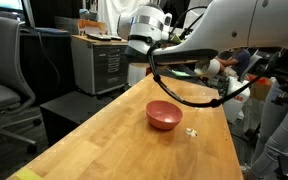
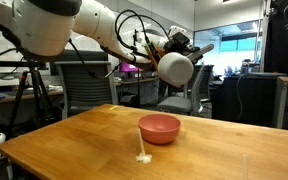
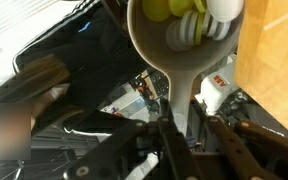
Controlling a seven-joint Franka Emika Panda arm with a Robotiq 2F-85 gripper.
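Observation:
In the wrist view a pale, rounded container (image 3: 158,44) fills the top, with several yellow and white pieces inside it. A light, handle-like strip (image 3: 184,88) runs from it down to my gripper, which is shut on that strip. In exterior view 2 the gripper (image 2: 199,49) is raised well above the table; what it holds, a large pale rounded scoop, is plainly visible there. A red bowl (image 1: 164,115) rests upright on the wooden table (image 1: 109,140), apart from the gripper. The same red bowl (image 2: 160,128) appears in exterior view 2.
Near the red bowl lies a small whitish item (image 2: 143,157). Most of the table's surface is bare. An office chair (image 1: 2,75) stands beyond the table on the left, and a drawer cabinet (image 1: 106,66) is at the back. Loose cable (image 1: 179,98) hangs from the arm.

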